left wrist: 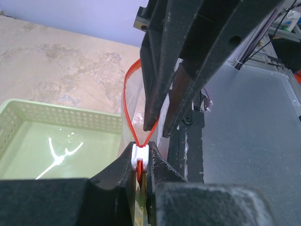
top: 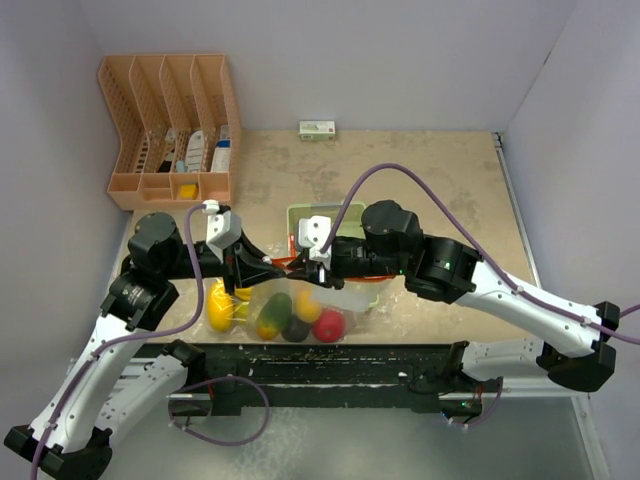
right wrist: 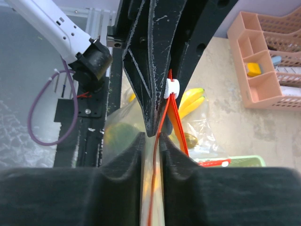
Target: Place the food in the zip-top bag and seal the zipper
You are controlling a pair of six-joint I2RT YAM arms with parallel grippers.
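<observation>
A clear bag with a red zipper and white slider (left wrist: 140, 157) is held by my left gripper (top: 275, 262), shut on it at the slider. My right gripper (top: 305, 268) is beside it, part open around the red zipper (right wrist: 177, 122), its fingertips close to my left one's. Below in the top view lie a mango (top: 272, 318), a red fruit (top: 330, 325), a yellow fruit (top: 308, 306), a dark fruit and bananas (top: 220, 306) in clear plastic.
A green bin (left wrist: 75, 150) lies behind the bag. A peach organizer (top: 130, 190) stands at the back left, a small box (top: 316, 130) at the back. The counter's front edge runs just below the food.
</observation>
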